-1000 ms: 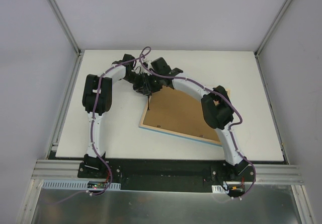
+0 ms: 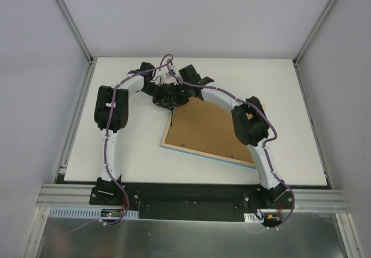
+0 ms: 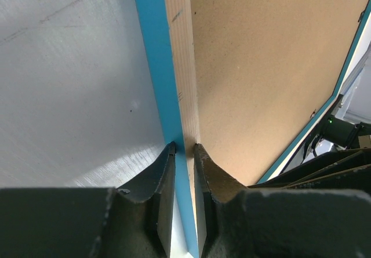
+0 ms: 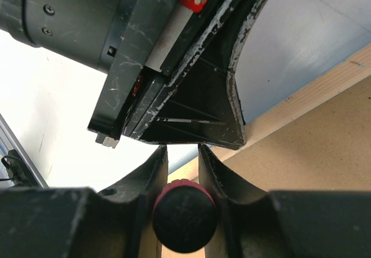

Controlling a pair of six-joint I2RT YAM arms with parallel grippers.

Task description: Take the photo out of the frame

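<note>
The photo frame point(image 2: 208, 136) lies back-up, showing a brown board point(image 3: 266, 66) inside a wooden rim with blue outer edge and small dark tabs. My left gripper has its fingertips on either side of that rim point(image 3: 179, 84) at the left side of the frame. My right gripper is shut on a dark cylindrical handle with a red band point(image 4: 184, 217), held close above the rim beside the left gripper. The tool's tip is hidden in the right wrist view.
Both arms meet over the frame's upper left. The white table point(image 2: 127, 153) is clear around the frame, and metal rails border it.
The right arm has shifted slightly up and to the right in the top view. The left arm and the frame look unchanged.
</note>
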